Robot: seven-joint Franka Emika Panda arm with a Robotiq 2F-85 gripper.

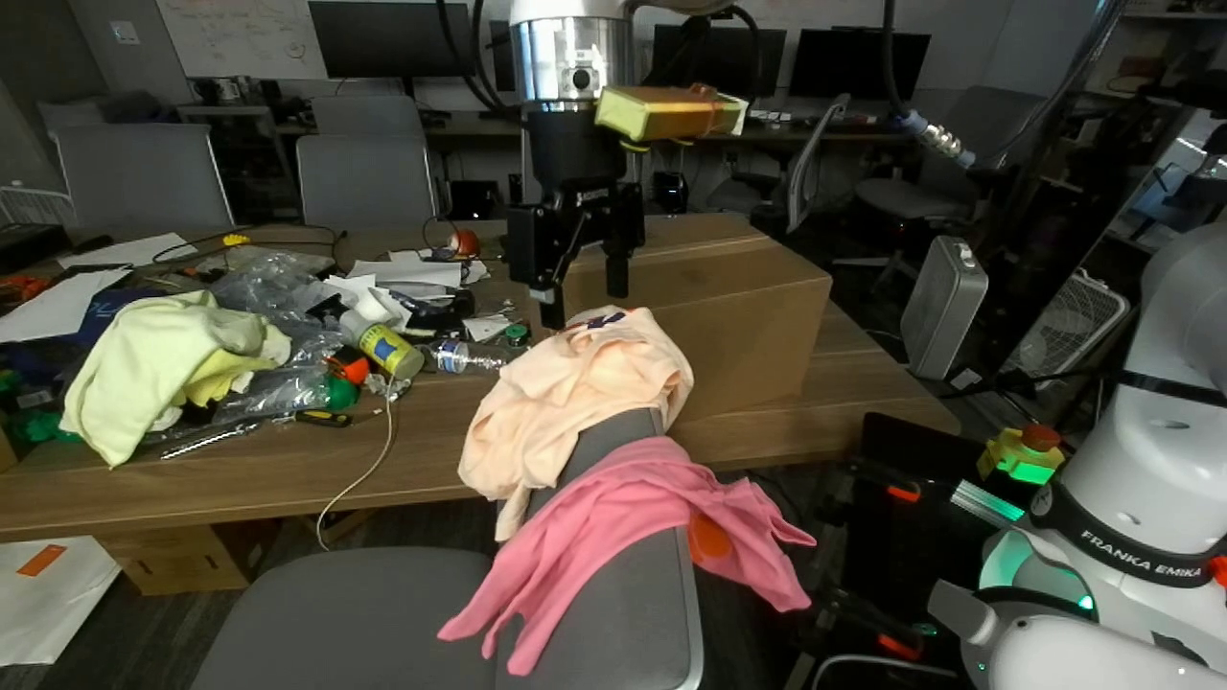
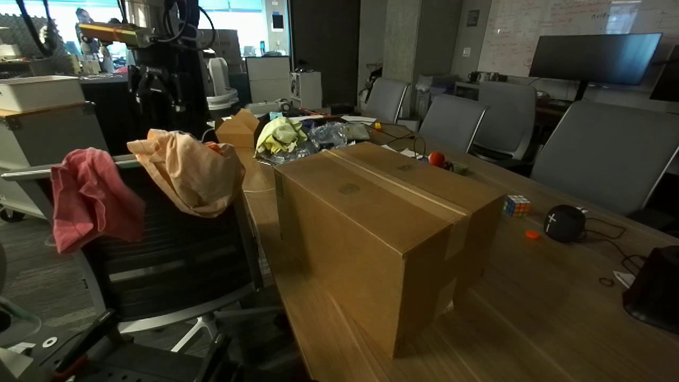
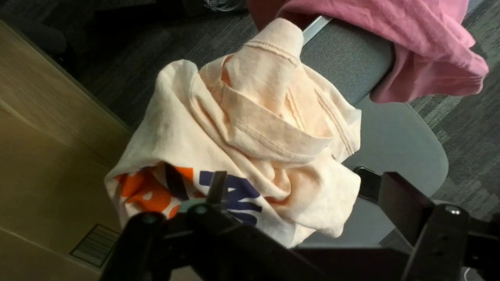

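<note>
A peach cloth with orange and dark blue print hangs over the top of a grey chair's back. Beside it on the same chair back lies a pink cloth. Open, with nothing between its fingers, my gripper hangs just above the peach cloth in exterior view 1. In the wrist view the peach cloth fills the middle, beyond the widely parted fingers. Exterior view 2 shows the gripper's dark body over the peach cloth; its fingertips are hard to make out there.
A large cardboard box stands on the table close by the chair. A yellow cloth lies among plastic bags, bottles and papers on the table's left part. A Rubik's cube and a black speaker are behind the box.
</note>
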